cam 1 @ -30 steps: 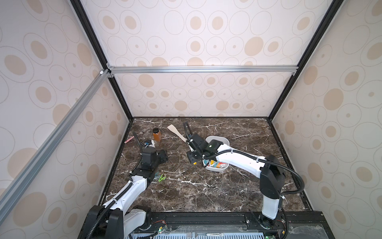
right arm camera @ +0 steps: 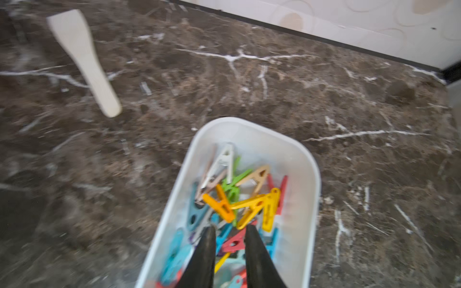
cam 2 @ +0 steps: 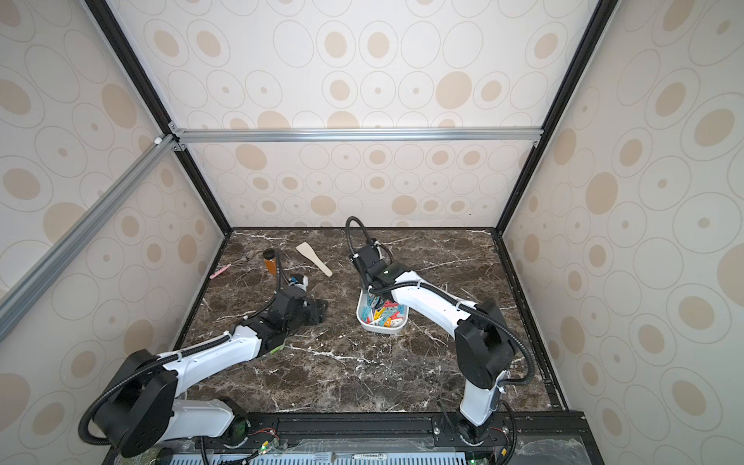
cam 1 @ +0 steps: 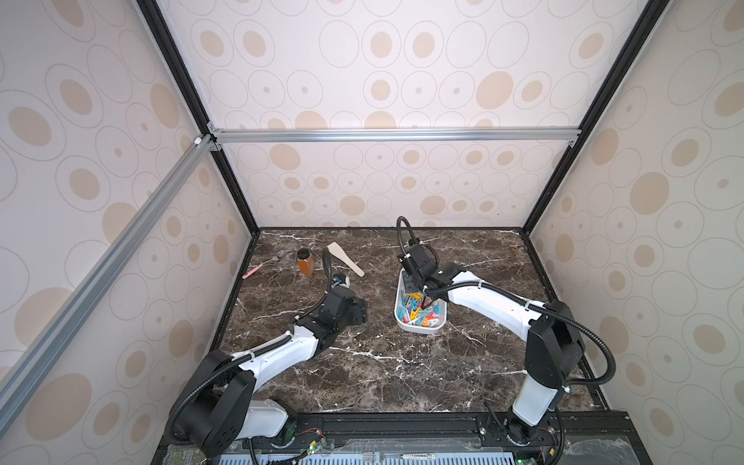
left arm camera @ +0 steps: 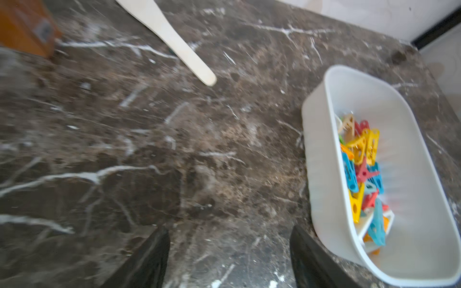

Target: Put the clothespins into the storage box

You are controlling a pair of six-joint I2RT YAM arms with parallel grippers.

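The white storage box [cam 1: 421, 328] stands right of the table's middle, with several colourful clothespins [right arm camera: 240, 206] inside. Over its left part hovers my right gripper; its fingers are a little apart, and I see clothespins below but none clearly gripped. My left gripper is open to the left of the box, above bare table, its fingers wide apart and empty. Part of a yellow-green clothespin [cam 2: 277, 348] shows under the left forearm in the top right view; that arm may hide others.
A wooden spatula [cam 1: 345, 259] and an orange jar with a dark lid [cam 1: 305, 262] lie and stand towards the back. A pink-handled tool [cam 1: 252, 271] rests at the far left. The table's front middle is clear.
A second ago the right gripper, with something orange at its tip, was left of the box; now it is over the box. The left gripper swung right.
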